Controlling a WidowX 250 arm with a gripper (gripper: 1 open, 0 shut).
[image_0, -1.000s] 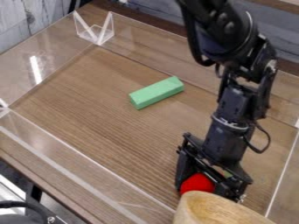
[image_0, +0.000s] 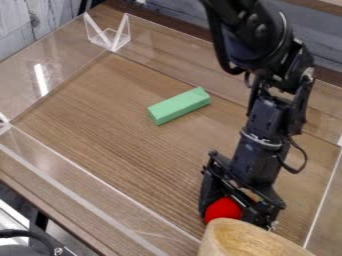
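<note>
My black gripper (image_0: 238, 200) is low at the lower right of the tabletop, over a red object (image_0: 222, 211) that shows between and beneath its parts. The fingertips are dark and crowded around the red object, so whether they touch it is unclear. A pale tan container (image_0: 249, 242) sits just below, at the bottom edge of the view, its rim close to the red object.
A green block (image_0: 179, 105) lies in the upper middle of the wooden table (image_0: 100, 145). A clear plastic piece (image_0: 108, 35) stands at the far upper left. The left and middle of the table are otherwise clear.
</note>
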